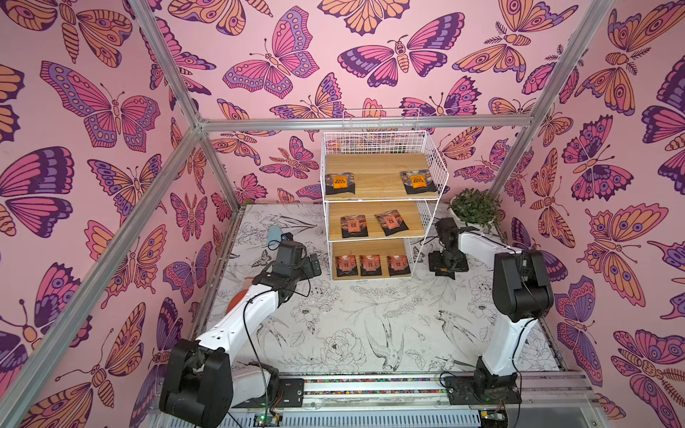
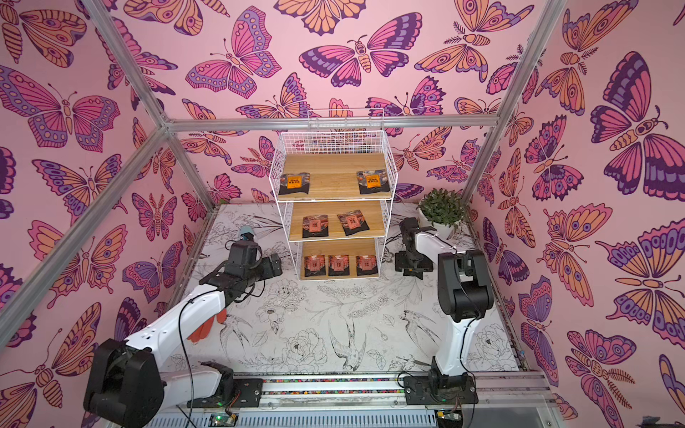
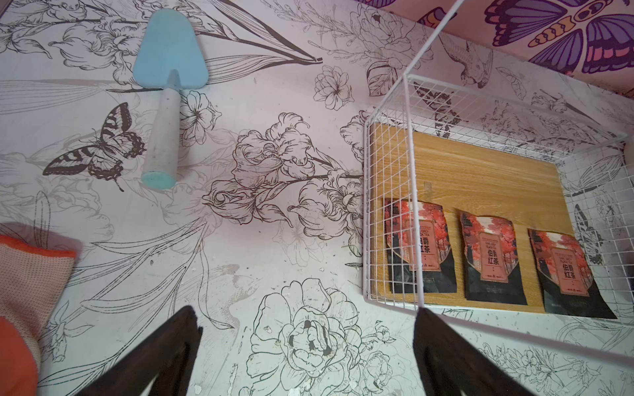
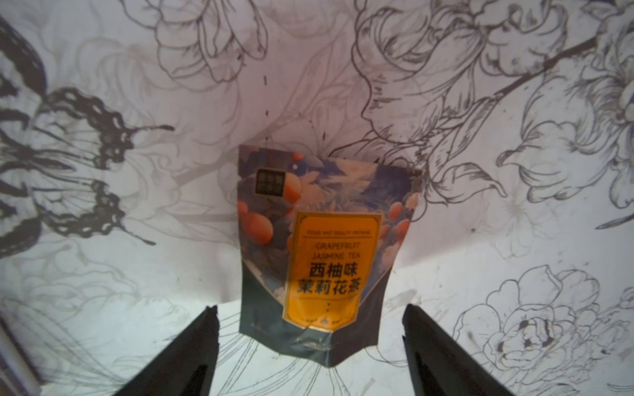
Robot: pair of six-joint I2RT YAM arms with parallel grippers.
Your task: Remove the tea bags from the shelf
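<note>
An orange-labelled grapefruit jasmine tea bag (image 4: 323,270) is over the white table right of the shelf. My right gripper is open around its lower part, with a gap on each side. My left gripper stands open and empty left of the shelf. On the wire shelf (image 1: 378,239), the top board carries two orange-labelled bags (image 1: 339,183) at its ends. Two red tea bags (image 1: 354,226) lie on the middle board. Three more red bags (image 3: 493,254) line the bottom board.
A potted plant (image 1: 476,207) stands behind my right gripper. At the left lie a light-blue trowel (image 3: 168,85) and an orange item (image 3: 26,310), partly hidden by my left arm in the top views. The table in front of the shelf is clear.
</note>
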